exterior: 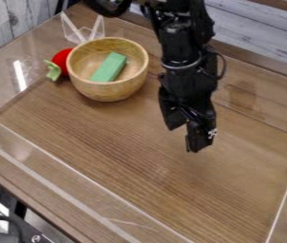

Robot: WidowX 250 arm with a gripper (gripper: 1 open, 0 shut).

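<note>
A black robot arm with its gripper (187,123) hangs from the top centre, low over the middle of the wooden table (133,180), its fingers standing open with nothing seen between them. To its left a wooden bowl (98,87) holds a green block (109,67). A red object with a green part (59,64) lies just left of the bowl.
A pale rail or wall (256,28) runs along the back right. A pale thin shape stands at the back left behind the red object. The front and right of the table are clear. A dark cable crosses the bottom left corner.
</note>
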